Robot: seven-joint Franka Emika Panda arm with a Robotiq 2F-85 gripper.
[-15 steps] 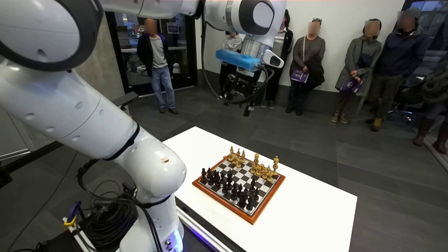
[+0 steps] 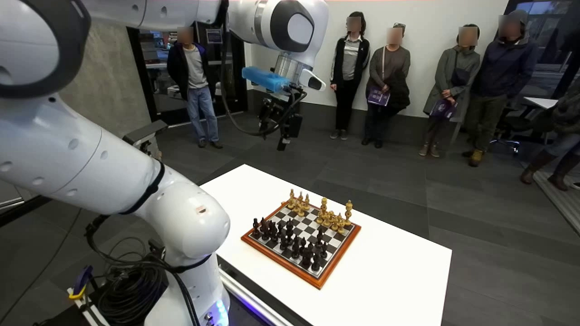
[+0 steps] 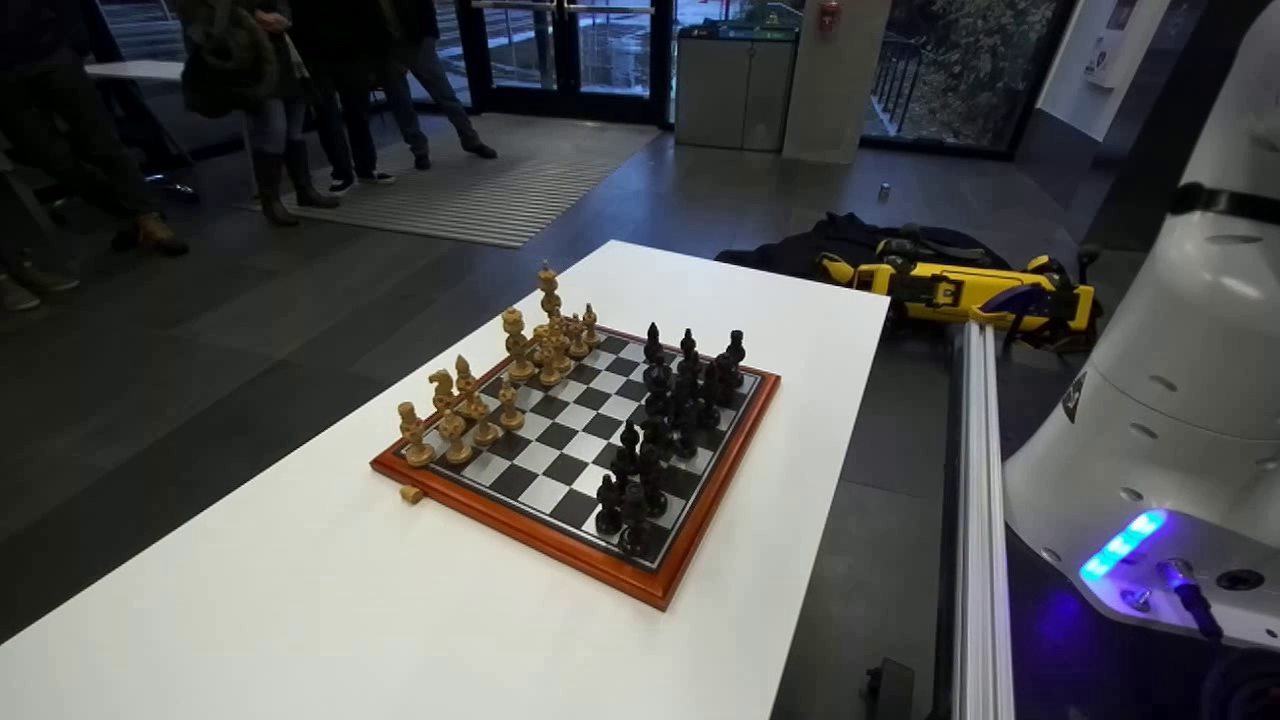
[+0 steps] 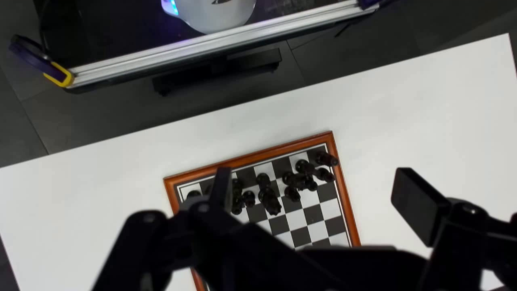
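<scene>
A chessboard with a reddish-brown wooden frame [image 2: 340,253] lies on the white table. Dark pieces [image 3: 684,396] crowd the side toward the robot base, and gold pieces [image 3: 516,342] stand along the opposite side. One small gold object [image 3: 411,493], possibly a fallen pawn, rests on the table against the frame. High above the table, my gripper [image 2: 282,127] hangs clear of all pieces. From the wrist, the gripper is open, its two dark fingers wide apart with nothing held; its body hides much of the board.
Bare white table [image 2: 391,266] surrounds the board. A metal rail [image 3: 981,504] runs between table and robot base. Several people stand along the far wall, away from the table. A yellow robot [image 3: 960,294] lies on the floor beyond the table.
The arm and gripper have swung left in exterior view 1, still high above the table. That whole view has shifted slightly. The chess pieces look unmoved on the board.
</scene>
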